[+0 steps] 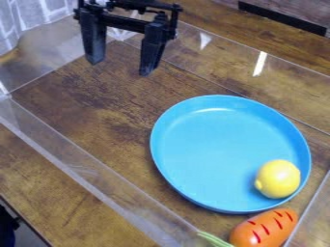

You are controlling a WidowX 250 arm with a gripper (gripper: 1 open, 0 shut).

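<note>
My black gripper [122, 52] hangs over the upper left of the wooden surface, its two fingers apart with nothing between them. Below and to its right lies a blue plate [219, 152], with a yellow ball-like object [277, 178] on its right part. An orange toy carrot [263, 229] with dark stripes and a green top lies outside the plate, at the bottom right.
Clear plastic walls border the wooden surface [91, 116] at the left, top and lower edge. Bare wood fills the left and middle, and more lies at the upper right behind the plate.
</note>
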